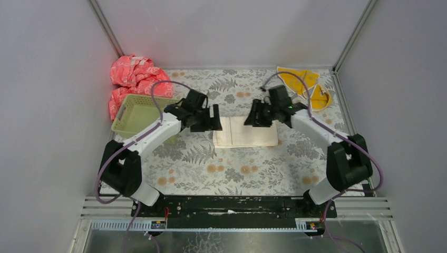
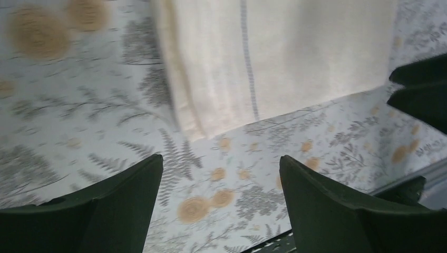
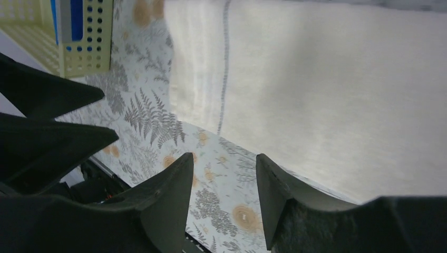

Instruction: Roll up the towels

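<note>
A cream towel (image 1: 252, 136) lies folded into a flat rectangle in the middle of the table, with a thin dark stripe near its left end. My left gripper (image 1: 215, 117) hovers by the towel's left edge; in the left wrist view its fingers (image 2: 118, 197) are spread apart with only table between them. My right gripper (image 1: 253, 117) is over the towel's far middle part, its fingers (image 3: 171, 184) parted and empty in the right wrist view. Neither one holds the cloth. Parts of the far towel edge are hidden under the arms.
A pale green basket (image 1: 124, 122) stands at the left, with a coral patterned cloth (image 1: 138, 79) heaped behind it. Yellow cloths (image 1: 301, 81) lie at the back right. The front of the patterned table (image 1: 237, 179) is clear.
</note>
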